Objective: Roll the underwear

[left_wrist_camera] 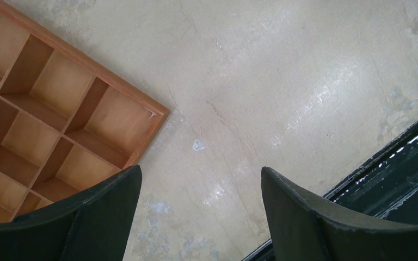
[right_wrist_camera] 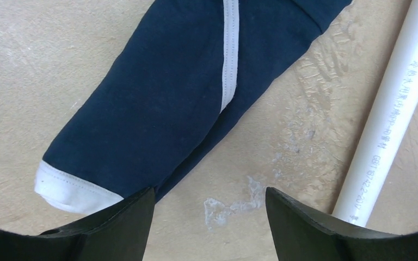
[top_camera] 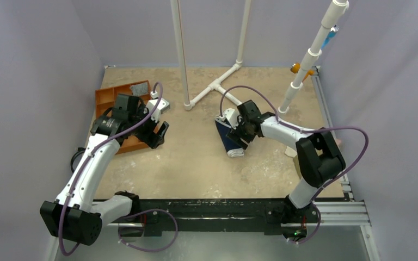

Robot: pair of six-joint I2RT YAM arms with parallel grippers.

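The navy underwear (top_camera: 225,137) lies on the table as a long narrow folded strip, slanting towards the front. Its white waistband (right_wrist_camera: 73,190) forms the near end, and a white-edged flap (right_wrist_camera: 229,54) crosses its upper part in the right wrist view. My right gripper (top_camera: 239,142) hangs over the near half of the strip, open; in the right wrist view its left finger (right_wrist_camera: 130,223) overlaps the cloth's edge near the waistband, with no cloth seen clasped. At the left, my left gripper (top_camera: 160,138) stands open above the table beside the wooden box, empty.
A brown compartment box (top_camera: 104,97) at the left holds a grey folded cloth (top_camera: 139,88). White pipes (right_wrist_camera: 389,114) stand on the table behind and to the right of the underwear. Bare table (top_camera: 190,168) lies between the arms.
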